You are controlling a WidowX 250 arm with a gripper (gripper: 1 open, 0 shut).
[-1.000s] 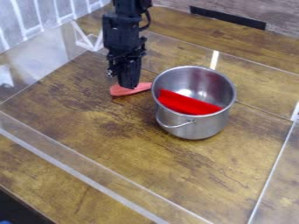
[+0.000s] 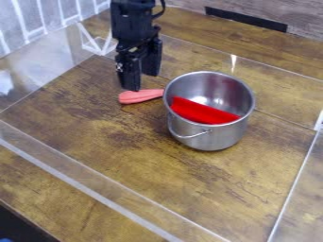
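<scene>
My gripper [image 2: 136, 68] hangs above the table at the upper middle, open, with its fingers pointing down. Below it a pink, elongated object [image 2: 139, 96] lies on the wooden table. To the right stands a steel pot [image 2: 212, 134] with a wire handle, holding a red object [image 2: 206, 111].
The wooden table [image 2: 101, 170] is clear in front and to the left. A pale, partly clear edge or barrier [image 2: 28, 26] runs along the left, and a similar strip is at the right.
Since the picture since about a second ago the gripper has moved slightly higher, away from the pink object. The pot and pink object appear unmoved.
</scene>
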